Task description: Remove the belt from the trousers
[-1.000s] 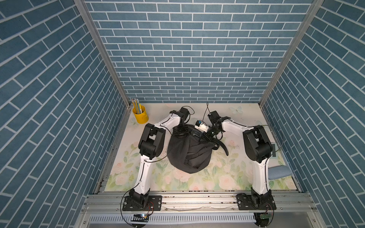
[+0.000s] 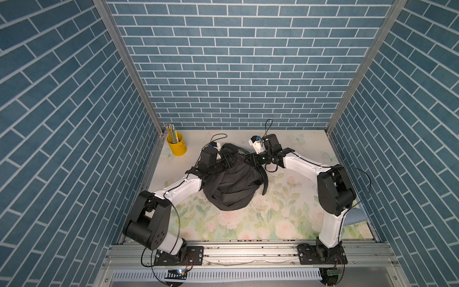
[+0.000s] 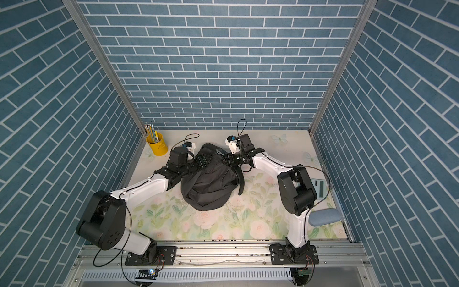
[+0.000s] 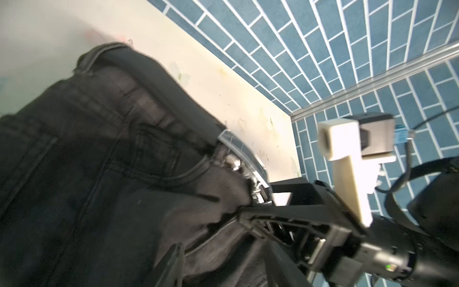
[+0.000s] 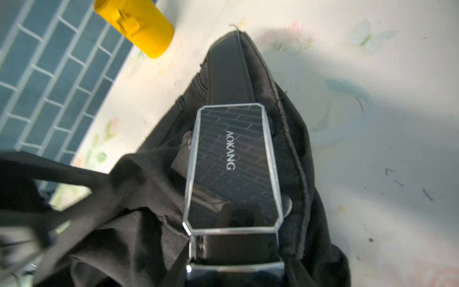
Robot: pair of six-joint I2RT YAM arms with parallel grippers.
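Observation:
The black trousers (image 2: 234,193) lie bunched in the middle of the table. Their belt (image 5: 228,71) runs along the waistband behind a large glossy buckle (image 5: 234,167); one dark strap end (image 2: 265,185) hangs out at the right. My right gripper (image 2: 249,159) is at the buckle, its fingers (image 5: 297,273) on either side of the belt below the plate; whether they press on it is unclear. Over the trousers' upper left part, my left gripper stands with its fingers (image 4: 168,267) apart and dark cloth below them. Contact with the cloth cannot be judged.
A yellow cup (image 2: 177,145) with several pencils or sticks stands at the back left. Near the front right corner lies a blue-grey rounded object (image 3: 325,216). The table's right side and front are mostly clear.
The trousers and buckle have shifted back and slightly left, with the right gripper moving likewise. The left arm has swung left and its wrist has turned. The loose strap has come nearer the trousers.

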